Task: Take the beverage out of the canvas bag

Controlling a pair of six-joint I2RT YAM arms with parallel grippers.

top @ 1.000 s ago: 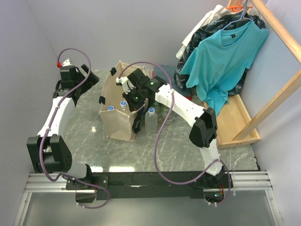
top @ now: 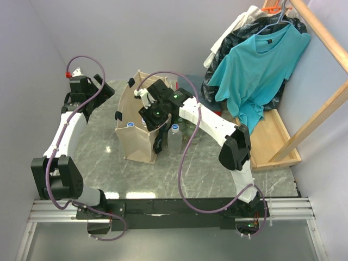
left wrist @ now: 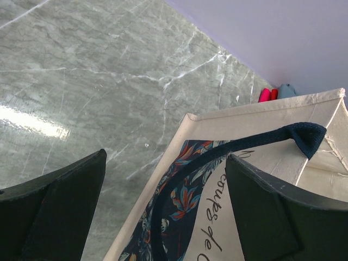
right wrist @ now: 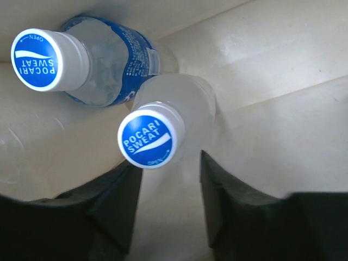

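The cream canvas bag (top: pixel 138 144) stands open in the middle of the table, its printed side and dark strap showing in the left wrist view. Inside, two Pocari Sweat bottles appear in the right wrist view: one with a blue label (right wrist: pixel 114 65) and a clearer one (right wrist: pixel 185 103). My right gripper is over the bag's interior, fingers apart just below the nearer bottle's cap, nothing seen held. My left gripper (top: pixel 104 88) is raised at the bag's left, its dark fingers apart (left wrist: pixel 65 206), above the bag's edge with nothing seen between them.
Bottles (top: pixel 174 141) stand outside the bag to its right. A wooden clothes rack (top: pixel 285 152) with a teal shirt (top: pixel 255 70) fills the back right. Grey marble table (top: pixel 92 163) is clear at left and front.
My right gripper has opened its fingers within the bag, now covering more of a bottle cap in the top view. The left arm is unchanged.
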